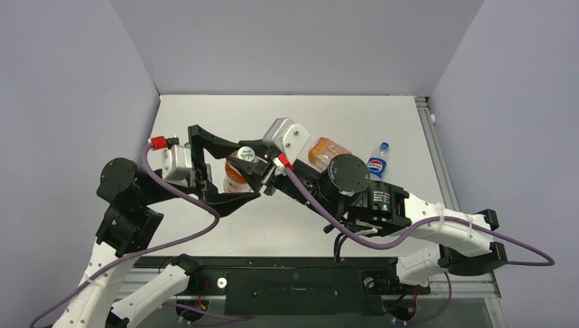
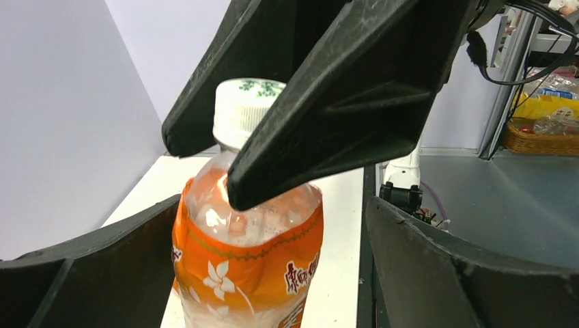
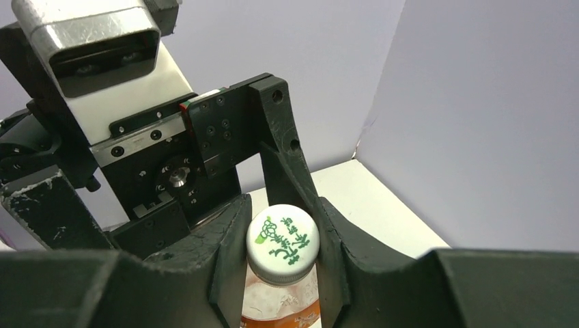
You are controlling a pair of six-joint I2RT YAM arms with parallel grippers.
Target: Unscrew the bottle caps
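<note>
An orange-labelled clear bottle [image 2: 225, 273] hangs upright, its white cap [image 3: 283, 242] with green print pinched between the tips of my right gripper [image 1: 247, 156], which is shut on that cap. My left gripper [image 1: 235, 171] stands open around the bottle's body, its fingers [image 2: 102, 273] apart on both sides. In the right wrist view only the bottle's shoulder shows below the cap. The cap sits on the neck, and I cannot tell how tightly. A second orange-labelled bottle [image 1: 326, 152] lies on its side on the table, partly behind the right arm. A blue-capped Pepsi bottle [image 1: 377, 161] lies further right.
The white table [image 1: 287, 229] is clear toward its front and back edges. Walls close off the back and sides. The two grippers are crowded closely together, and a purple cable [image 1: 184, 195] loops beside the left arm.
</note>
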